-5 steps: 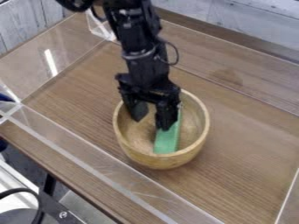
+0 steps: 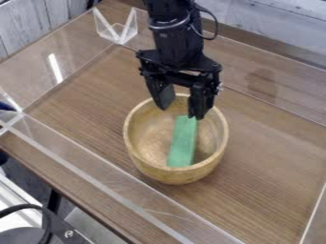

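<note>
A round tan bowl (image 2: 145,138) sits at the middle of the wooden table, with a green oblong object (image 2: 182,143) lying inside it. My black gripper (image 2: 178,100) is over the back part of the bowl, its fingers apart and open. It partly hides the bowl's far rim.
The wooden table (image 2: 71,95) is largely clear on both sides of the bowl. A clear V-shaped plastic piece (image 2: 117,27) stands at the back left. The table's edge is at the lower left, with black and white equipment beyond it.
My gripper has risen from down in the bowl toward the back, and the green object is more in view. The bowl looks about where it was.
</note>
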